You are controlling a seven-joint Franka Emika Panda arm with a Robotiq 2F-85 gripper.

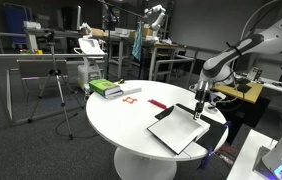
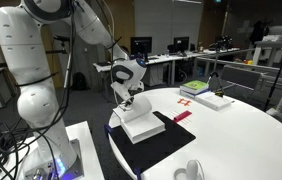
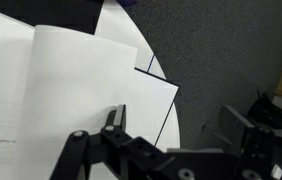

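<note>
A white book or folder [image 1: 176, 130] lies open on a black mat [image 1: 214, 133] on the round table. In exterior view 2 one white leaf of the book [image 2: 139, 122] stands tilted up from the rest. My gripper is low over the book's edge, fingers spread apart, with no object visible between them. In the wrist view the left finger [image 3: 117, 120] overlaps the white page [image 3: 81, 85], while the other finger is out beyond the table edge. Whether the left finger touches the page I cannot tell.
A red object [image 1: 157, 103] and an orange-red item [image 1: 131, 99] lie farther along the white table [image 1: 111, 120]. Green books [image 1: 105, 87] sit at its far side. A white round object [image 2: 195, 170] stands near the front in exterior view 2. Much of the tabletop is clear.
</note>
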